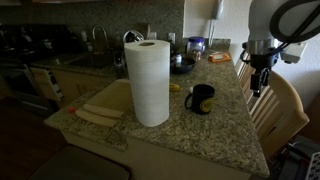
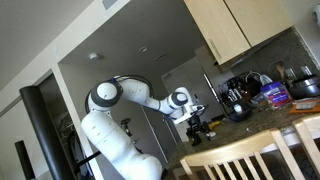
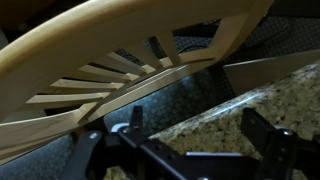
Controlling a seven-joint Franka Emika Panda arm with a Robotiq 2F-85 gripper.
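My gripper hangs over the right edge of the granite counter, beside a wooden chair. Its two fingers stand well apart in the wrist view, and nothing is between them; the gripper is open. Below it the wrist view shows the counter's edge and the chair's slatted back. A black mug with a yellowish mark stands upright on the counter, left of the gripper and apart from it. Left of the mug, a tall white paper towel roll stands upright.
A light board lies left of the roll. Farther back are a dark bowl, a jar with a blue lid and an orange packet. Counter surface right of the mug is clear.
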